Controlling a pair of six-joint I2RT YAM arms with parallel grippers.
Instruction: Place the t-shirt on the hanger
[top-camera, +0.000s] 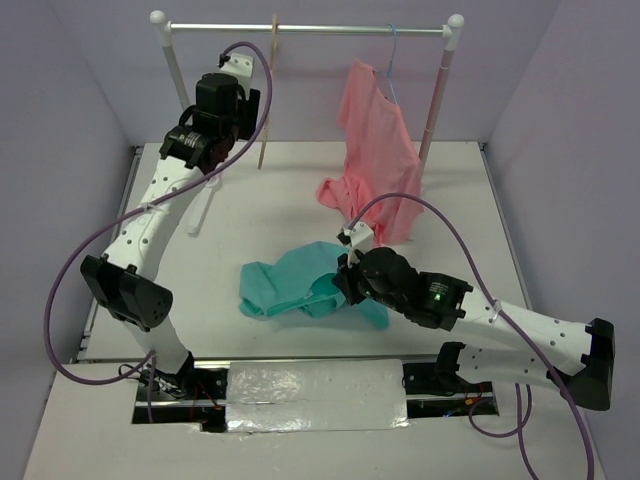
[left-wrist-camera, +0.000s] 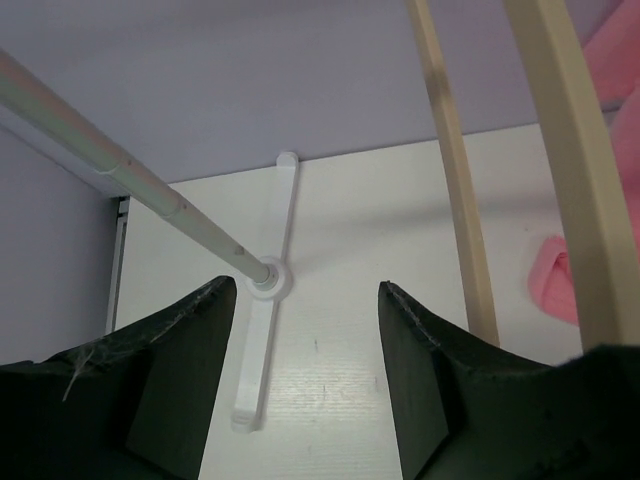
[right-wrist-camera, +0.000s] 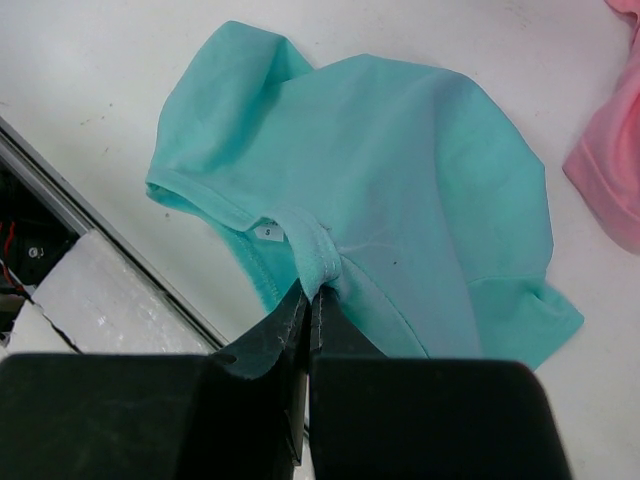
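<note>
The teal t-shirt (top-camera: 285, 285) lies crumpled on the white surface. My right gripper is shut at a fold of it near the collar and label; whether fabric is between its tips is hard to tell. My left gripper is up at the rack, open, with nothing between its fingers. A wooden hanger (left-wrist-camera: 550, 140) stands just right of it in the left wrist view, seen edge-on in the top view below the rail (top-camera: 330, 31).
A pink shirt (top-camera: 375, 160) hangs on a blue hanger at the right of the rack, draping onto the surface. The rack's white post (left-wrist-camera: 180, 215) is left of my left gripper. Purple cables loop over both arms.
</note>
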